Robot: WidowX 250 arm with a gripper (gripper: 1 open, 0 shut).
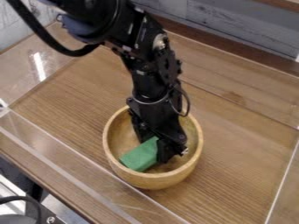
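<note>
A round tan wooden bowl (153, 179) sits near the front of the table, with a green block (139, 156) lying tilted inside it. The black gripper (162, 149) reaches down into the bowl at the block's right end, its fingers shut on the block. The far end of the block is hidden by the fingers.
The wooden table (233, 96) is clear left, behind and right of the bowl. Its front left edge runs diagonally past the bowl, with dark cables beyond it at the lower left. A pale panel stands along the back.
</note>
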